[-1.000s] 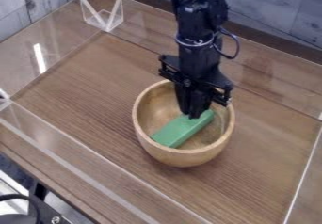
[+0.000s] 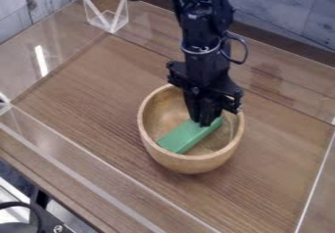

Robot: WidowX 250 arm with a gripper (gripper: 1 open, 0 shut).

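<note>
A wooden bowl (image 2: 155, 122) sits on the table in the middle of the view. A green bar-shaped object (image 2: 183, 137) lies inside it, slanting from lower left to upper right. My black gripper (image 2: 205, 116) reaches down from above into the back right of the bowl, at the upper end of the green object. Its fingertips are small and dark here, and whether they are open or shut on the object is unclear.
The wooden table (image 2: 72, 100) is clear on the left and right of the bowl. Clear plastic brackets stand at the back left and left edge. A dark cable lies at the bottom left corner.
The green object has stayed in about the same place within the bowl, and the gripper has moved slightly down. The bowl stays in about the same place.
</note>
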